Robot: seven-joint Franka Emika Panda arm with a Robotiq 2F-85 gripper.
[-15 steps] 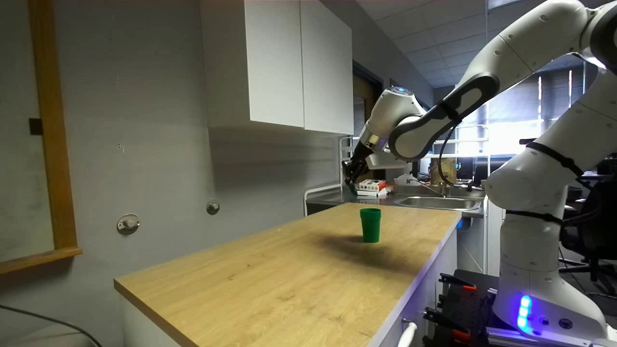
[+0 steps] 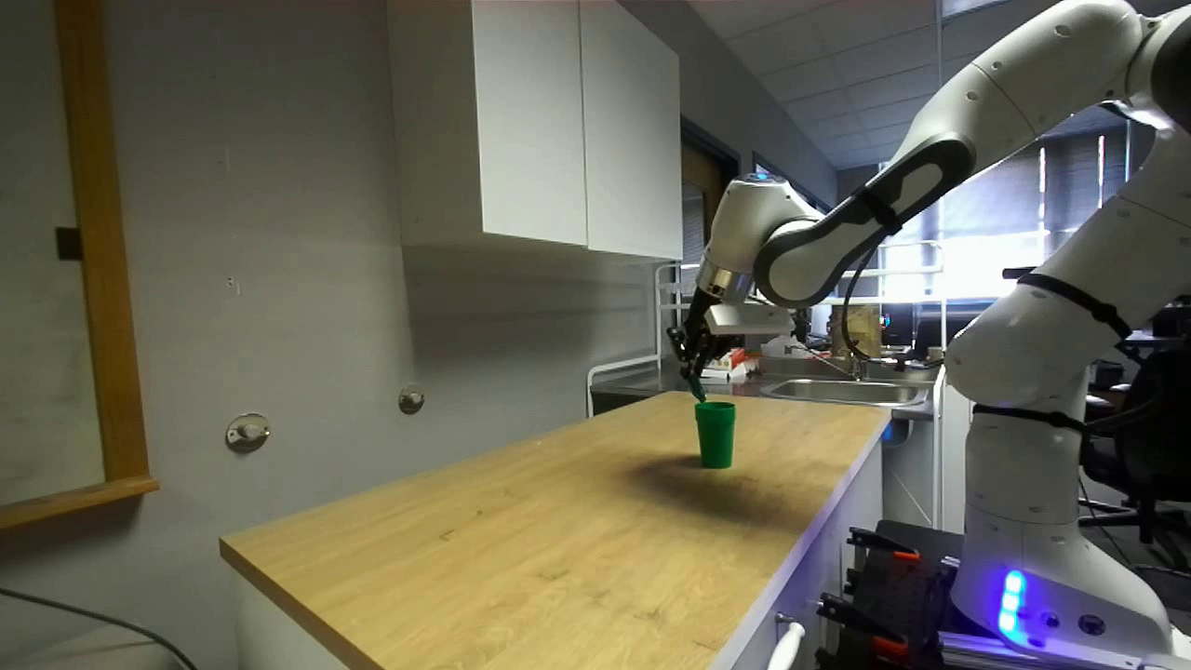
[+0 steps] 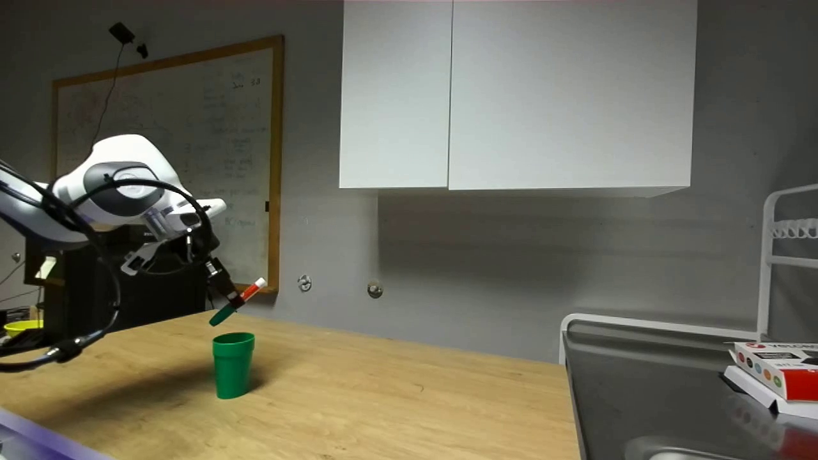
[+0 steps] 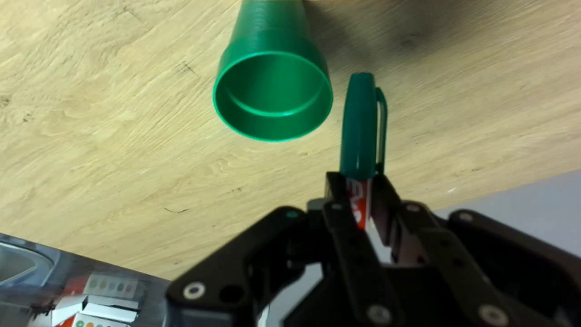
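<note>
A green cup stands upright on the wooden counter, its mouth upward; the wrist view looks into the cup and its visible inside is empty. My gripper is shut on a marker with a green cap and a red-and-white barrel. In exterior view 2 the marker is tilted, its capped end low and just above the cup's rim, apart from it. Seen in exterior view 1, my gripper hangs over the cup, partly hiding the marker.
The wooden counter is otherwise clear. Beyond its end are a metal sink and red-and-white boxes. White cabinets hang on the wall above.
My gripper has come lower and a little to the right in exterior view 1, bringing the marker's capped end close to the cup. The cup has stayed put.
</note>
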